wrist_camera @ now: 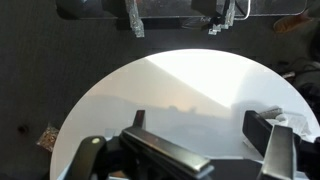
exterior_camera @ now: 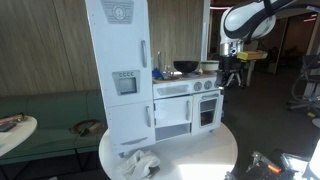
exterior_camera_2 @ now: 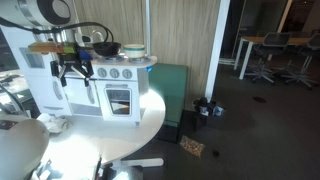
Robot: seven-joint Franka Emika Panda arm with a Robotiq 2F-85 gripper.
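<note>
My gripper stands open in the wrist view, its two dark fingers wide apart with nothing between them; below it is the white round table (wrist_camera: 185,75). In exterior view 1 the arm reaches in from the right, the gripper (exterior_camera: 233,80) hanging beside the toy kitchen's oven end. The white toy kitchen (exterior_camera: 125,120) has a tall fridge at left and a stove at right. A black pan (exterior_camera: 186,67) and a light pot (exterior_camera: 210,66) rest on its top. A crumpled white cloth (exterior_camera: 139,164) lies on the table by the fridge's foot.
A green bench (exterior_camera: 50,140) runs along the wooden wall behind. Another white table (exterior_camera: 15,135) edges in at the left with a small object on it. Bare tabletop (exterior_camera: 195,168) lies in front of the stove. Office chairs (exterior_camera_2: 255,65) stand far off.
</note>
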